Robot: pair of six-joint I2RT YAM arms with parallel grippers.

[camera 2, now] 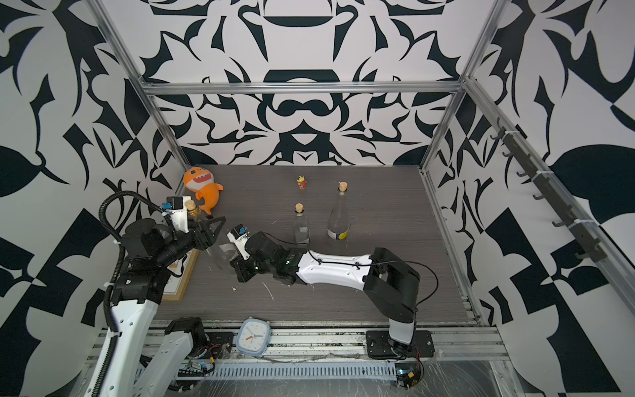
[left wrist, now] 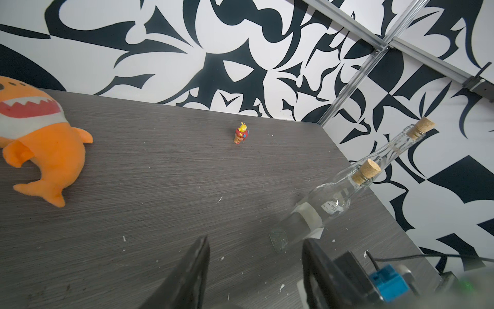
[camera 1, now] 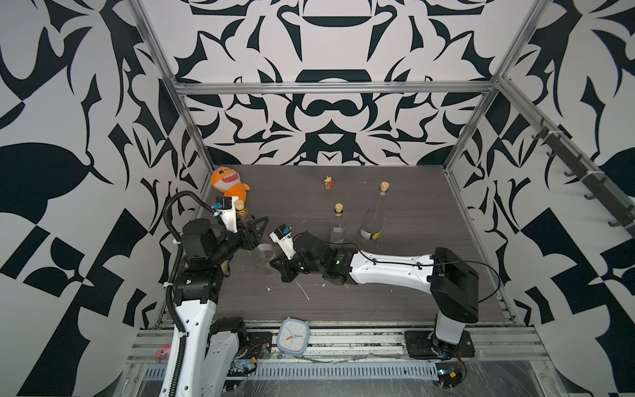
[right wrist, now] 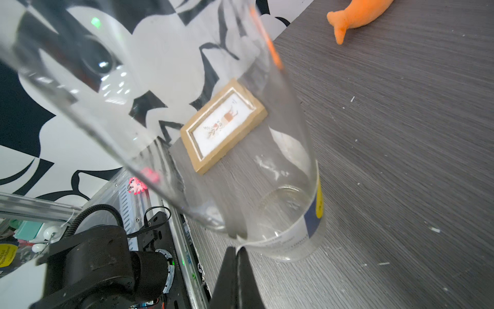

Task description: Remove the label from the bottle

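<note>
A clear bottle (camera 1: 263,254) with a cork (camera 1: 240,206) stands beside my left gripper at the table's left. That gripper's fingers are apart, and its wrist view shows nothing between them. Close up in the right wrist view, the bottle (right wrist: 257,170) has its base on the table. Low around it runs a label (right wrist: 280,241), white with a blue and yellow part (right wrist: 314,213). My right gripper is shut at the label's near edge, where a thin white curl meets its tips. Whether any of that curl is pinched cannot be told.
Two more corked bottles, a small one (camera 1: 337,228) and a tall one (camera 1: 373,215), stand right of centre. An orange shark toy (camera 1: 231,184) lies back left. A wooden frame (camera 2: 177,284) is at the left edge. The table's back middle is mostly free.
</note>
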